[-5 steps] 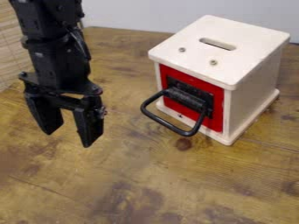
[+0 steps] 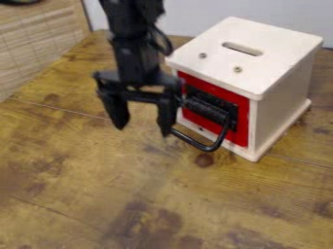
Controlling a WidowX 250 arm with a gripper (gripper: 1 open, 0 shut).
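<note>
A white wooden box [image 2: 279, 107] with a slot in its top and a red front panel [image 2: 240, 136] stands at the right. A black U-shaped handle [image 2: 202, 143] sticks out low from the panel. My black gripper [image 2: 143, 117], blurred, hangs just left of the box, close to the handle and partly in front of it. Its two fingers are apart, with nothing seen between them.
The wooden table [image 2: 92, 195] is bare in the foreground and at the left. A woven mat [image 2: 33, 58] stands at the upper left edge.
My gripper has moved right and up in the view, from the open table at the left toward the box's handle. The box looks unmoved.
</note>
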